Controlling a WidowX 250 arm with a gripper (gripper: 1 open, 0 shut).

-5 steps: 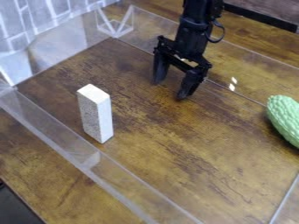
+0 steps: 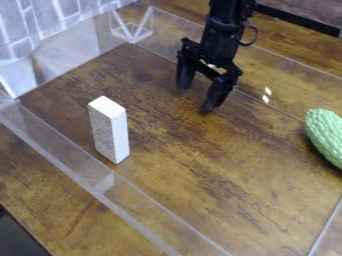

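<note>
The black robot gripper (image 2: 201, 82) hangs low over the back middle of the wooden board, its fingertips near the surface. Its fingers are dark and small in the view, and whether anything is between them is hard to see. A white upright block (image 2: 108, 130) stands at the left front, well apart from the gripper. A green bumpy object (image 2: 326, 135) lies at the right edge, partly out of frame.
Clear low walls border the wooden board (image 2: 201, 185). A pale quilted material (image 2: 38, 30) is at the back left. The middle and front of the board are bare.
</note>
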